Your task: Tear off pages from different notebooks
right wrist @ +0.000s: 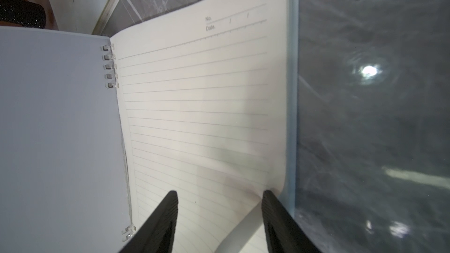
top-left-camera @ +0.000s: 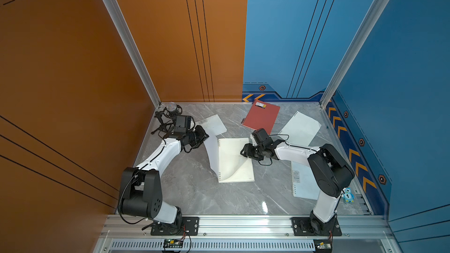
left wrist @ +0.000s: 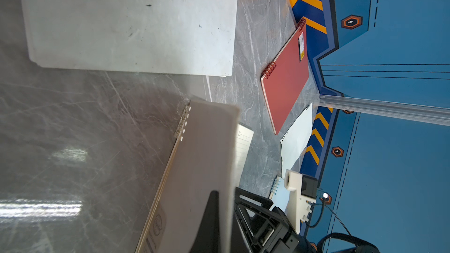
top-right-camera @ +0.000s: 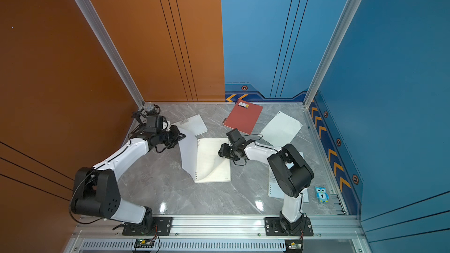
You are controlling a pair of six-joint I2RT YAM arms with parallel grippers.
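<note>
An open spiral notebook with lined cream pages lies mid-table. My left gripper is shut on the raised pale cover; the left wrist view shows that cover between its dark fingers. At the notebook's right side is my right gripper, its fingers apart over the lined page in the right wrist view. A bent, curled part of a page rises between these fingers, close to the right one. Spiral rings still join the cover and pages at the upper left.
A red notebook lies at the back, with a white spiral pad to its right. A pale blue notebook sits under the right arm, near an owl toy. White sheets lie back left. Front middle table is bare.
</note>
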